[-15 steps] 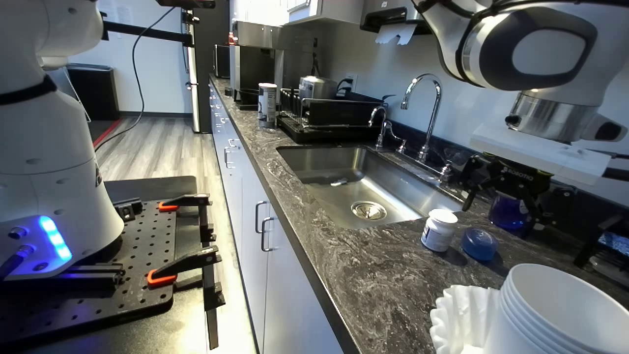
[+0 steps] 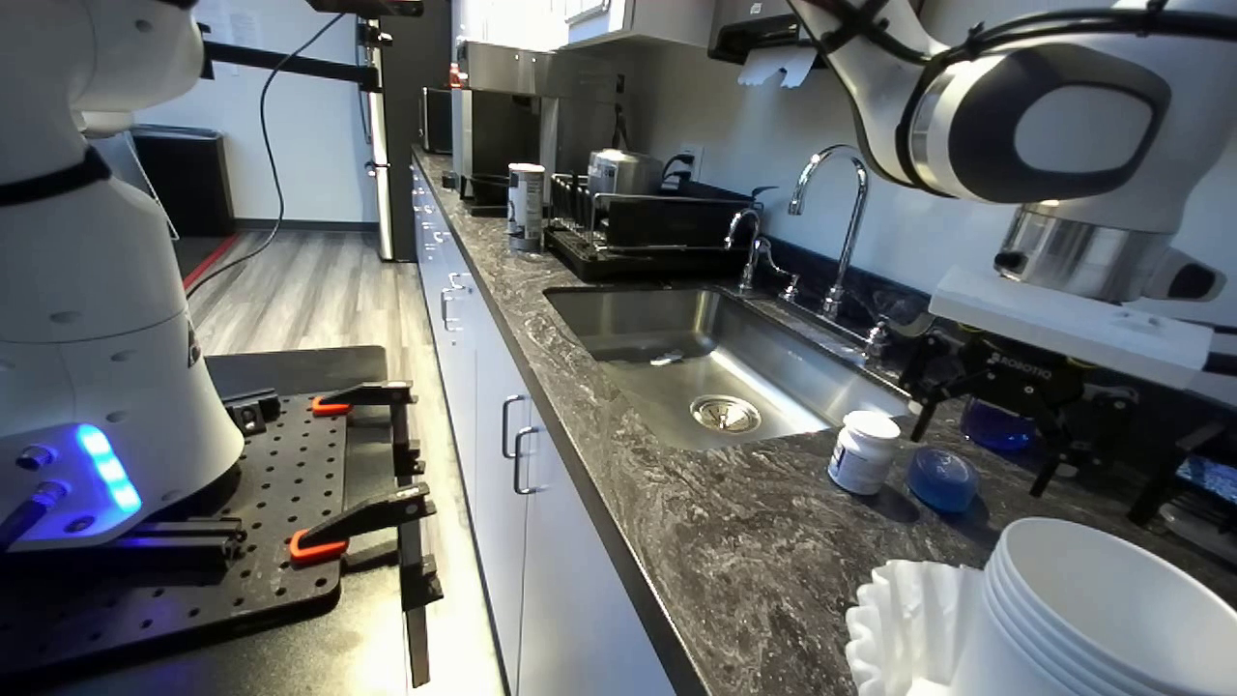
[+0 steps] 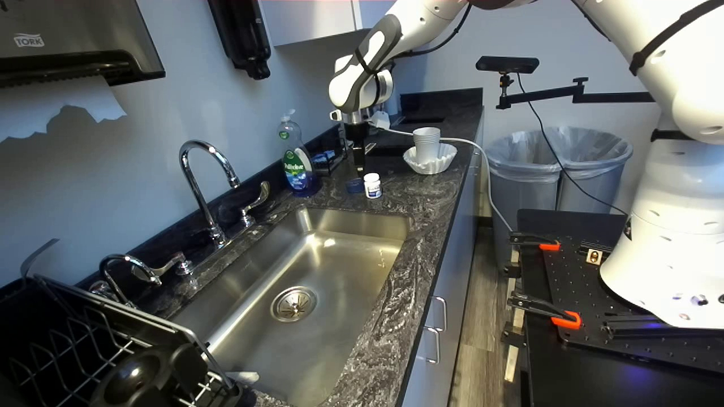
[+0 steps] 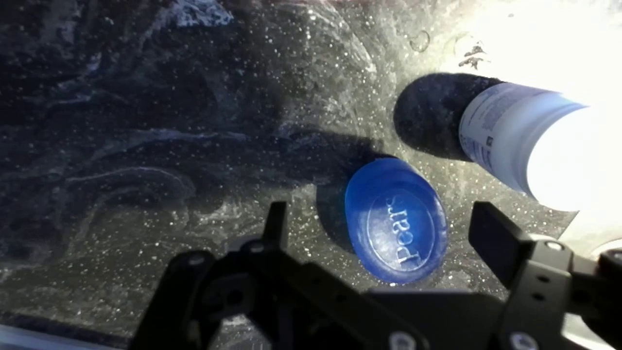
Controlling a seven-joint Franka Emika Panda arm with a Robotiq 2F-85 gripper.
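My gripper (image 2: 976, 458) stands open above the counter near the sink, its fingers apart and nothing held. In the wrist view a blue oval piece with "Pears" moulded on it, like a bar of soap (image 4: 397, 221), lies on the counter, framed between the two spread fingertips but lower than they are. A white bottle with a white cap (image 4: 513, 140) stands beside it on the right. From exterior view 1, the blue piece (image 2: 942, 479) and the bottle (image 2: 864, 452) sit close together with a small gap, at the sink's near corner.
The steel sink (image 3: 319, 359) is empty but for a small light-coloured object at the end by the dish rack. A dish soap bottle (image 3: 297, 156) stands by the wall. White stacked cups (image 3: 427, 143) stand in a fluted white bowl (image 3: 430, 163). Behind my gripper is a small dark rack (image 3: 327, 161). The counter's front strip is clear.
My gripper has moved down towards the counter. The blue piece and white bottle have stayed put.
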